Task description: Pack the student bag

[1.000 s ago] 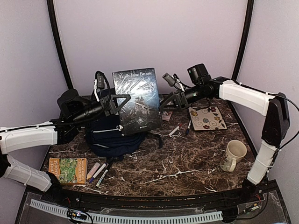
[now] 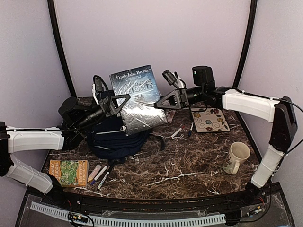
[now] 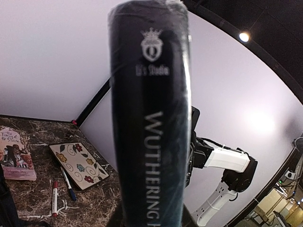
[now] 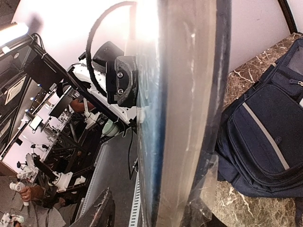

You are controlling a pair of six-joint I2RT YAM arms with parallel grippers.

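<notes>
A shiny wrapped Wuthering Heights book (image 2: 137, 116) hangs upright between my arms, its spine (image 3: 149, 85) filling the left wrist view and its page edges (image 4: 187, 94) the right wrist view. My left gripper (image 2: 120, 99) is shut on its left side. My right gripper (image 2: 165, 101) is at its right edge; whether it grips is unclear. The navy backpack (image 2: 109, 146) lies behind and below the book, also seen in the right wrist view (image 4: 260, 132).
An orange book (image 2: 66, 172) and several pens (image 2: 102, 179) lie front left. A floral board (image 2: 209, 119), a pink book (image 3: 14, 156) and markers (image 3: 54, 198) are at the back. A mug (image 2: 236, 158) stands front right; the front middle is clear.
The book has risen and tilted since one second ago, its cover catching more glare. Both arms have shifted slightly with it, the right gripper a little leftward.
</notes>
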